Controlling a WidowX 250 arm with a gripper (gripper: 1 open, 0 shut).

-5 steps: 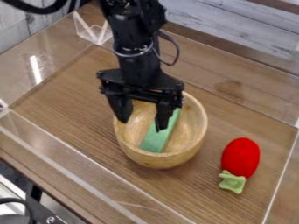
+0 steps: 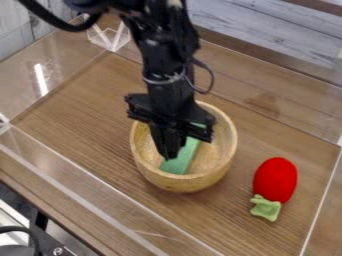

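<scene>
A wooden bowl [image 2: 156, 169] sits at the middle of the table with a green oblong block [image 2: 181, 158] inside it. The black gripper [image 2: 168, 146] reaches down from above into the bowl, its dark fingers over the upper and left part of the block, partly hiding it. The fingers look close together; whether anything is between them cannot be made out.
A red oval object [image 2: 275, 180] with a light green piece [image 2: 266, 208] lies to the right of the bowl. A clear plastic item [image 2: 108, 37] is at the back left. The table is bare left of the bowl.
The fingers, spread apart about a second ago, have drawn together over the bowl. The green block appears no higher but less exposed behind them.
</scene>
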